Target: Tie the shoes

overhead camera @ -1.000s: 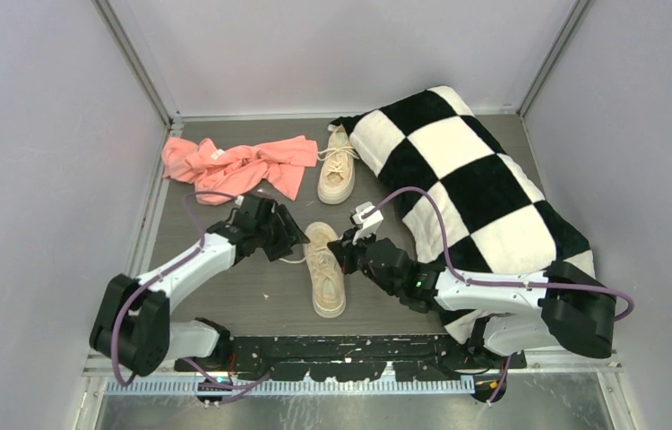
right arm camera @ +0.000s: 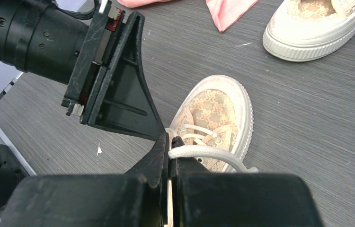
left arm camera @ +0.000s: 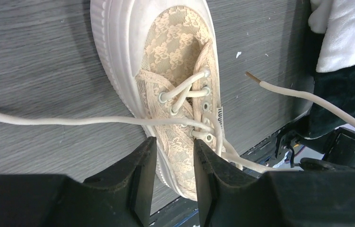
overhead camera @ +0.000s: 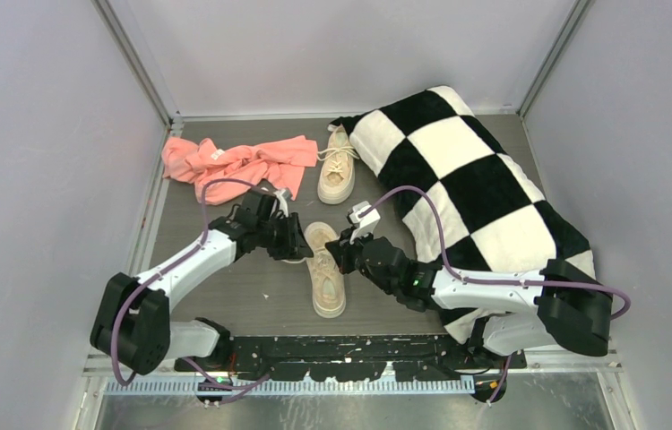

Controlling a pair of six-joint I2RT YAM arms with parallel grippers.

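Note:
A cream lace-up shoe [overhead camera: 327, 287] lies on the grey table between my grippers, its laces crossed over the tongue, one long end stretched out to the left across the shoe [left arm camera: 175, 56]. My left gripper hangs open over it, nothing seen between its fingertips. My right gripper, beside the shoe's right in the top view, is shut on a white lace [right arm camera: 204, 151], which arches from its tips. A second shoe [overhead camera: 336, 184] with loose laces lies farther back.
A pink cloth [overhead camera: 243, 166] lies at the back left. A large checkered cushion [overhead camera: 458, 179] fills the right side, under the right arm. Bare table [overhead camera: 189, 296] shows at the front left.
My left gripper has shifted right and turned over the near shoe compared with the earlier top views. My right gripper has stayed almost still.

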